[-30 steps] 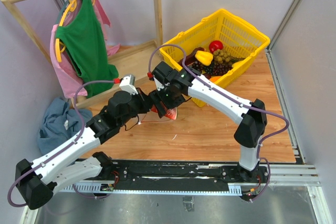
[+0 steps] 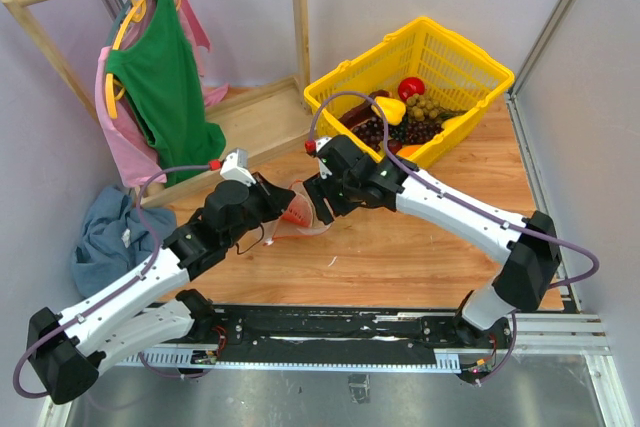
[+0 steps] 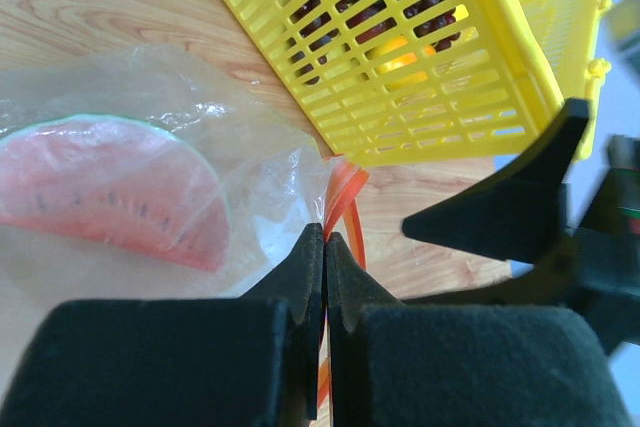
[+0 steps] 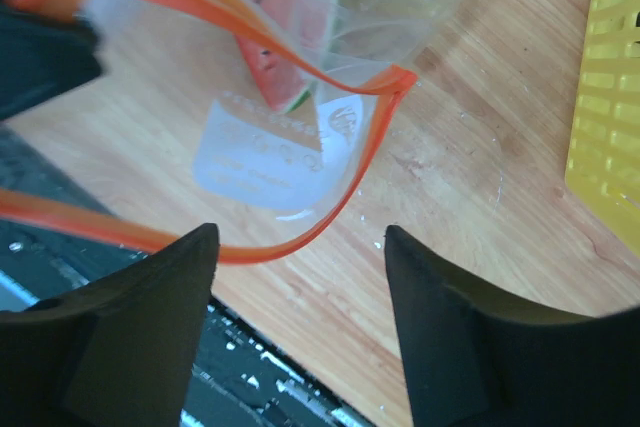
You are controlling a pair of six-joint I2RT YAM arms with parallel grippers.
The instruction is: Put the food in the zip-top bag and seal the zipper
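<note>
A clear zip top bag with an orange zipper edge (image 4: 350,187) lies on the table, its mouth gaping in the right wrist view. Inside it is a watermelon slice (image 3: 110,187), red with a green rind. My left gripper is shut on the bag's orange edge, which runs through its fingertips. Just right of the bag in the top view is my right gripper. Its two fingers stand well apart, and nothing is gripped between them; the lower orange edge curves past the left fingertip (image 4: 205,242).
A yellow basket (image 2: 350,87) of fruit and vegetables stands behind the right arm. Left of it is a wooden rack (image 2: 260,117) with hanging clothes, and a blue cloth (image 2: 120,247) lies by the wall. The table at front right is clear.
The right gripper has drawn slightly right, away from the left gripper. More of the bag and watermelon slice shows between them. My left arm has hardly moved.
</note>
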